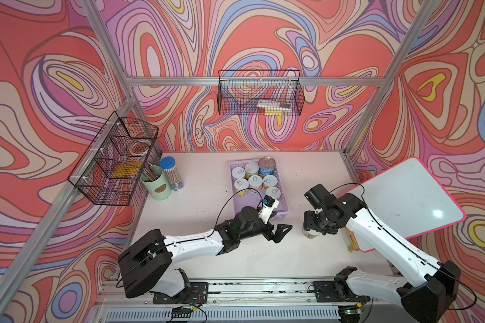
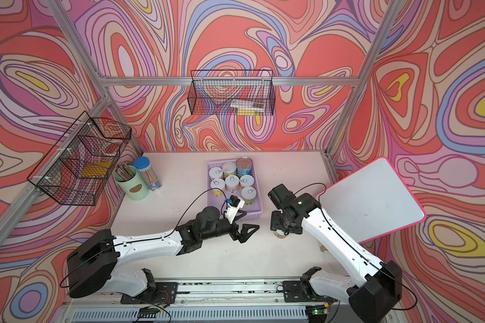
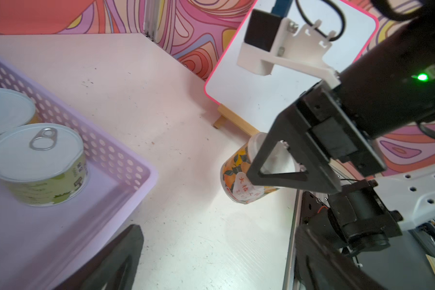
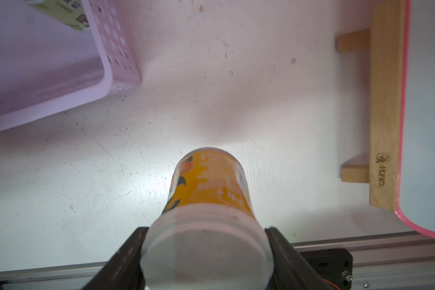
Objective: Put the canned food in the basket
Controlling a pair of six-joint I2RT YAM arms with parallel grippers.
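Observation:
In the right wrist view, my right gripper is shut on an orange-labelled can (image 4: 210, 176) with a pale lid. The left wrist view shows this can tilted and lifted clear of the table. The purple basket (image 1: 284, 207) stands mid-table, to the left of that can, and bears several cans (image 1: 255, 183) toward its back; its front part is bare. Just in front of the basket, my left gripper (image 1: 281, 228) stands open, with only table visible between its dark fingers.
A whiteboard (image 1: 409, 204) on a wooden stand (image 4: 386, 106) leans at the right. A green cup (image 1: 159, 187) and a blue-lidded jar (image 1: 171, 173) sit at the left. Bare table lies between the basket and the whiteboard.

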